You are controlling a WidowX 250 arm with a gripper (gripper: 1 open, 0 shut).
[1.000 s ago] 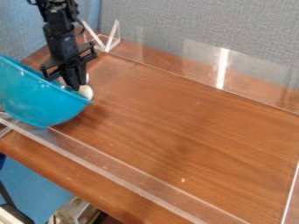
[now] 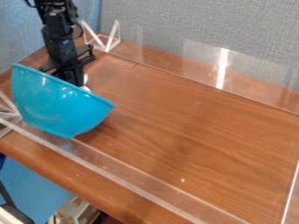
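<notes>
A turquoise plastic bowl [image 2: 59,103] sits tilted at the left edge of the wooden table, its opening turned toward the back. My black gripper [image 2: 73,73] hangs just behind the bowl's upper rim at the upper left, its lower part mostly hidden by the bowl. Whether its fingers are open or shut is not visible. A small white shape shows just beside the gripper's tip, too small and hidden to identify.
The wooden tabletop [image 2: 193,140] is clear across the middle and right. Clear raised edging runs along the back and front edges. White brackets stand at the back left and left side, and a grey wall rises behind.
The bowl has changed its tilt, its opening turning away from the camera, and has moved slightly right.
</notes>
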